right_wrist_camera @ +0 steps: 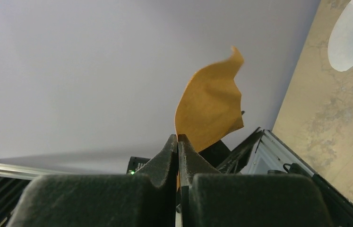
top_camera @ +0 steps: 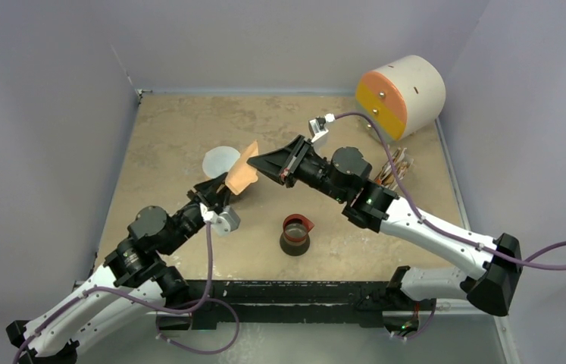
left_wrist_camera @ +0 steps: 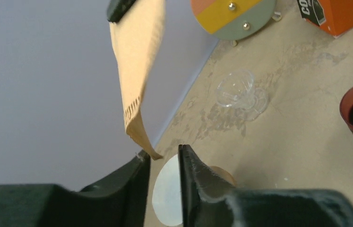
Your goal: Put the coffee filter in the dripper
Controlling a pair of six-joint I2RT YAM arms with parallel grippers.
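Observation:
The tan paper coffee filter (top_camera: 240, 173) is held up between my two grippers. My right gripper is shut on one edge of it. In the left wrist view the filter (left_wrist_camera: 135, 56) comes down from above, and its lower corner ends at the left finger. My left gripper stands part open; whether the paper touches its finger I cannot tell. A clear glass cone on a foot (left_wrist_camera: 236, 90) stands on the table in the left wrist view.
A dripper lined with a white paper filter stands behind the left gripper. A red-rimmed dark pot (top_camera: 295, 233) is nearer the front. The drum-shaped drawer unit (top_camera: 408, 95) fills the back right. An orange box (left_wrist_camera: 340, 16) shows in the left wrist view.

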